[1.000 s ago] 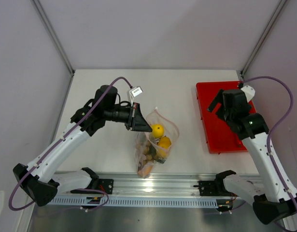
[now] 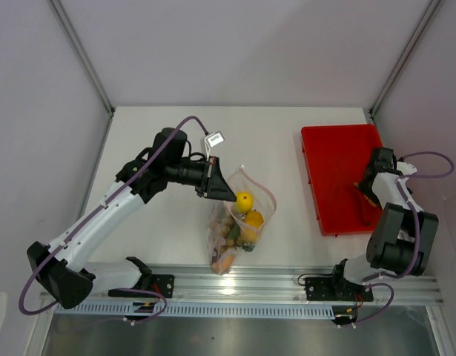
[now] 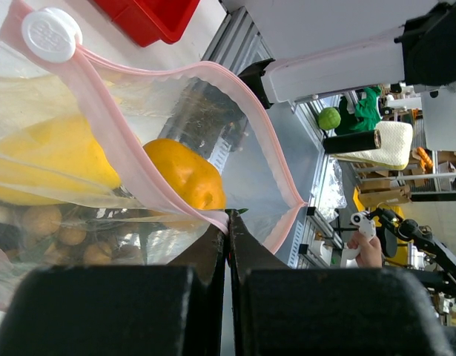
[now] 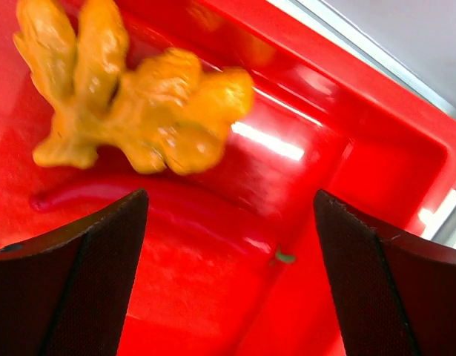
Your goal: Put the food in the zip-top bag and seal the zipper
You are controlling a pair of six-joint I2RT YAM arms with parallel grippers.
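Note:
The clear zip bag (image 2: 261, 194) with a pink rim stands near the table's middle, its mouth open, holding yellow and orange food and several small brown pieces. My left gripper is shut at the bag's pink rim (image 3: 120, 122); the thin edge runs to its fingertips. An orange fruit (image 3: 187, 174) shows inside the mouth. Over the red tray, my right gripper stands open with nothing between its fingers. Below it lie a red chili pepper (image 4: 190, 211) with a green stem end and a knobbly orange-yellow ginger-like piece (image 4: 139, 104).
The red tray (image 2: 328, 148) sits at the table's right side, and its raised wall (image 4: 324, 74) runs close to my right fingers. White tabletop between bag and tray is clear. A white slider (image 3: 51, 35) sits on the bag's rim.
My right arm has swung right and down into the tray's right side, from above its middle. The left gripper has shifted very slightly right, and the bag is nearly still.

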